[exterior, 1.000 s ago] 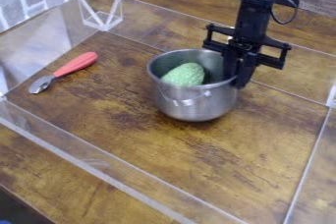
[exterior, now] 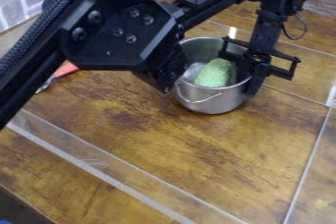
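Note:
A steel pot [exterior: 210,100] stands on the wooden table [exterior: 197,169], holding a green textured vegetable [exterior: 217,74]. My black arm reaches across the upper left of the view and hides part of the pot's left side and rim. At the pot's right rim is a black gripper assembly [exterior: 262,63]; whether its fingers are open or shut is hard to make out.
A red-handled utensil lies mostly hidden behind the arm, with only a bit of red [exterior: 63,69] showing at left. The front of the table is clear. Pale strips cross the lower left and right side.
The large black arm has swung down into view over the left of the pot. The pot has shifted slightly back and right, and now covers less of the front table.

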